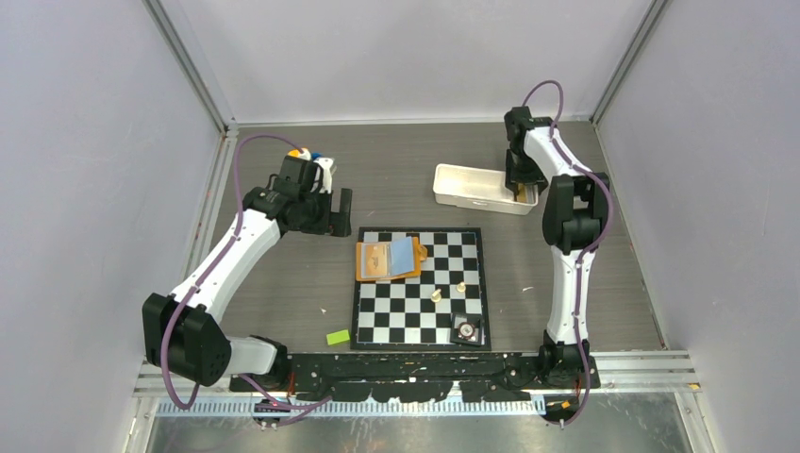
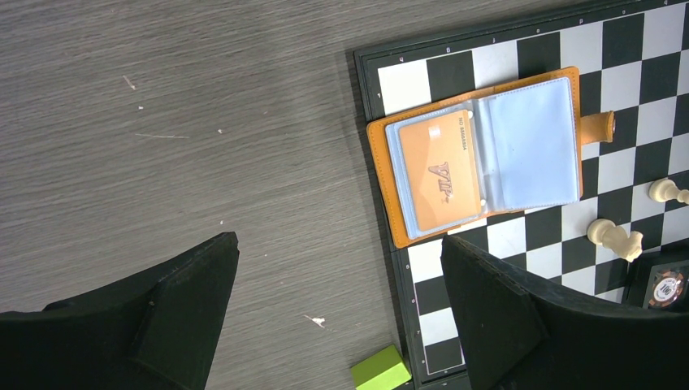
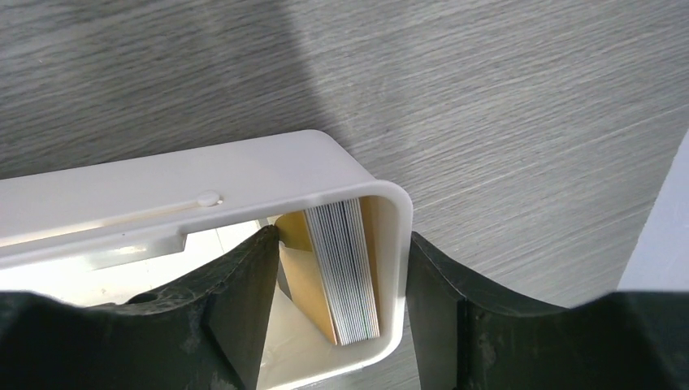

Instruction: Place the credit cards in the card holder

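An open card holder (image 1: 391, 258) lies on the chessboard, an orange VIP card (image 2: 439, 171) in its left sleeve. A white plastic box (image 1: 472, 189) stands at the back right, with a stack of cards (image 3: 341, 268) on edge against its end wall. My right gripper is over that end, its fingers either side of the stack and wall, part open; whether it grips them I cannot tell. My left gripper hangs open left of the chessboard, nothing between its fingers.
Two pale chess pieces (image 2: 614, 239) and a black object with a chip (image 2: 666, 284) are on the chessboard (image 1: 415, 321). A green block (image 2: 378, 370) lies beside it. The table's middle back is clear.
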